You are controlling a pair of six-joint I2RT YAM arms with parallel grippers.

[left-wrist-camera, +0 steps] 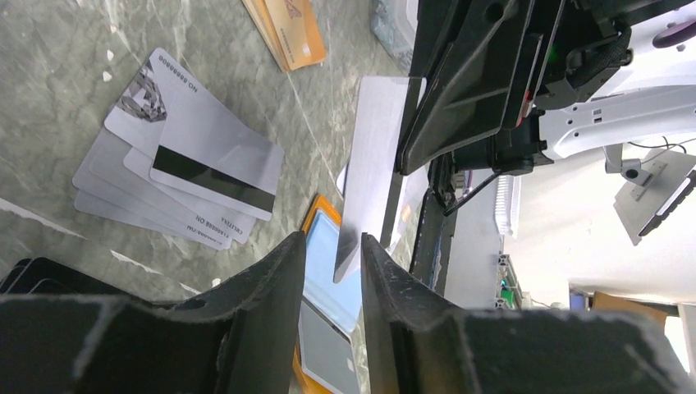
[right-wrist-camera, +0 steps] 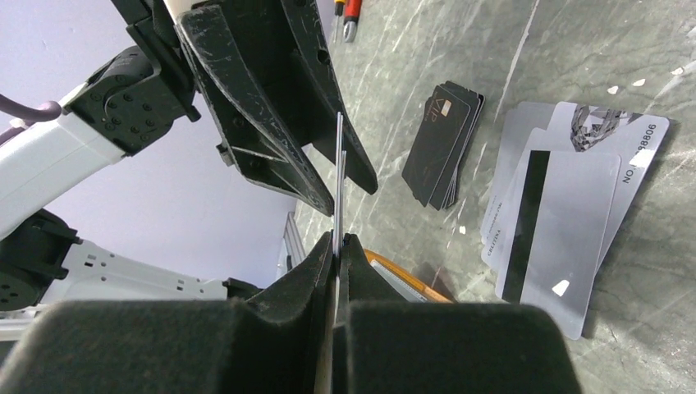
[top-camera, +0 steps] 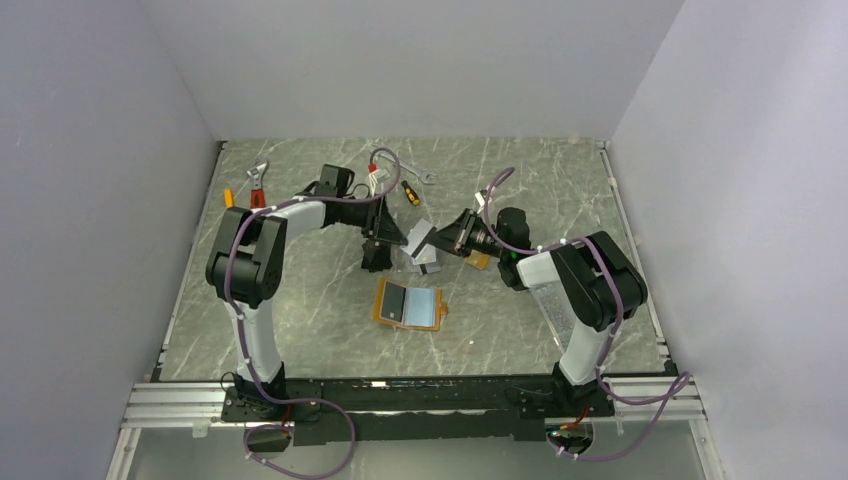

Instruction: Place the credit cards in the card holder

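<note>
My right gripper is shut on an upright white card (left-wrist-camera: 369, 164) with a dark stripe. My left gripper is open, its fingertips beside the card's lower edge; whether they straddle it is unclear. Silver cards (left-wrist-camera: 215, 172) lie fanned on the table below, with a stack of black cards (right-wrist-camera: 439, 139) beside them and gold cards (left-wrist-camera: 287, 29) farther off. The card holder (top-camera: 423, 308), orange with grey and light-blue panels, lies open toward the front of the table.
Wrenches (top-camera: 420, 173), a screwdriver (top-camera: 410, 194) and red-handled pliers (top-camera: 257, 195) lie at the back and left. A clear tray (top-camera: 550, 315) is under the right arm. The front-left table area is clear.
</note>
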